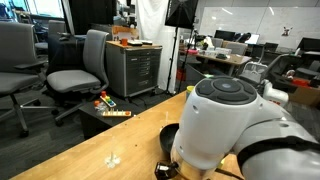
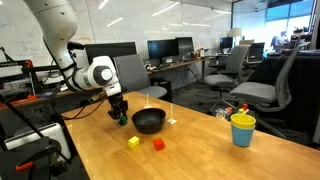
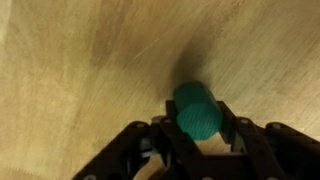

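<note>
A small green cylinder point(image 3: 200, 112) sits between the fingertips in the wrist view, its round end facing the camera. My gripper point(image 2: 120, 112) is shut on it, over the left part of the wooden table in exterior view 2. The green cylinder point(image 2: 123, 120) appears there just under the fingers, close to the tabletop; whether it touches the wood I cannot tell. In exterior view 1 the white arm covers most of the gripper and hides the cylinder.
Right beside the gripper stands a black bowl point(image 2: 150, 120). A yellow block point(image 2: 133, 142) and a red block point(image 2: 158, 144) lie nearer the camera. Farther right is a blue-and-yellow cup point(image 2: 242, 129). Bare wood lies between the red block and the cup.
</note>
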